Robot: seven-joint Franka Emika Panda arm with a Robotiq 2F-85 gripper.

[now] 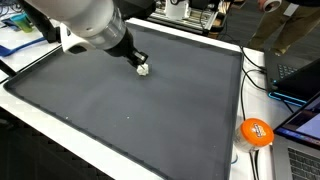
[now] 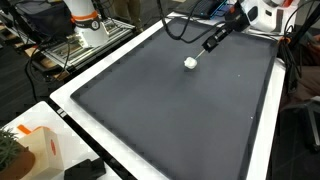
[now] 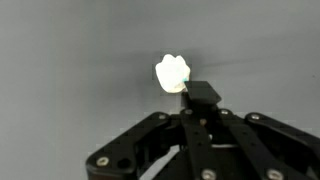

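Note:
A small white lumpy piece (image 1: 143,69) lies on the dark grey board (image 1: 120,105). In the wrist view the white piece (image 3: 172,73) shows just ahead of my gripper, whose fingers are closed together. From exterior view 2, a thin pale stick (image 2: 199,53) reaches from the gripper (image 2: 209,43) down towards the white piece (image 2: 190,63). My gripper appears shut on this stick. Whether the stick's tip touches the white piece cannot be made out.
Most of the board around the white piece is bare. An orange-topped container (image 1: 254,134) stands off the board at the right, near laptops (image 1: 295,85). Dark cables (image 2: 177,27) hang by the arm in exterior view 2.

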